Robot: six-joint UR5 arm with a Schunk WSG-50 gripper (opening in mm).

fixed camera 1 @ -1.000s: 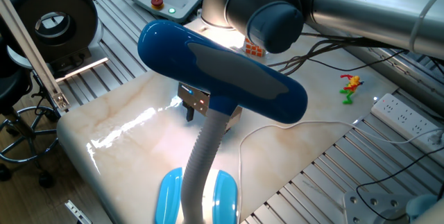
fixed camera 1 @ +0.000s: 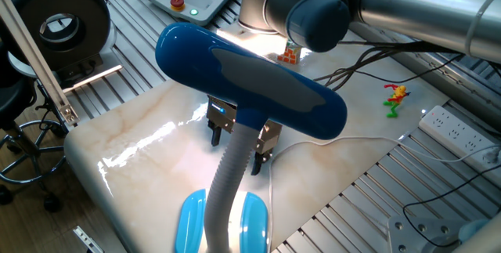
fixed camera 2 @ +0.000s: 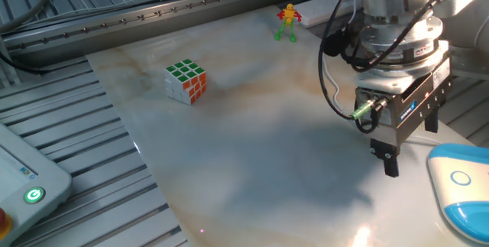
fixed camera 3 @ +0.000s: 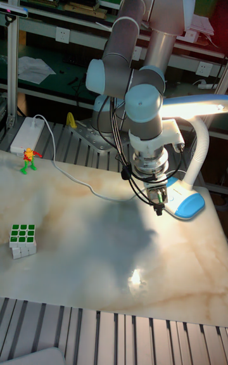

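My gripper (fixed camera 2: pixel 411 141) hangs above the table near the lamp base, its two black fingers (fixed camera 2: pixel 390 164) wide apart with nothing between them. In exterior view 1 the lamp head covers much of the gripper (fixed camera 1: pixel 236 151), but both fingertips show. A puzzle cube (fixed camera 2: pixel 186 82) with green, orange and white faces rests on the table, well away from the gripper; the arm partly hides the cube (fixed camera 1: pixel 290 53) in exterior view 1. A small red, yellow and green toy figure (fixed camera 2: pixel 288 23) stands by the table's edge, also clear of the gripper.
The desk lamp's blue-and-white base (fixed camera 3: pixel 185 201) stands close beside the gripper, and its blue head (fixed camera 1: pixel 250 81) reaches over the table. A white cable (fixed camera 3: pixel 81 182) runs across the surface from a power strip (fixed camera 1: pixel 460 138). Between cube and gripper the tabletop (fixed camera 2: pixel 252 125) is bare.
My gripper has shifted towards the lamp base, and more of its fingers shows below the lamp head. The arm's wrist moved slightly right in exterior view 1. The toy figure and lamp stayed put.
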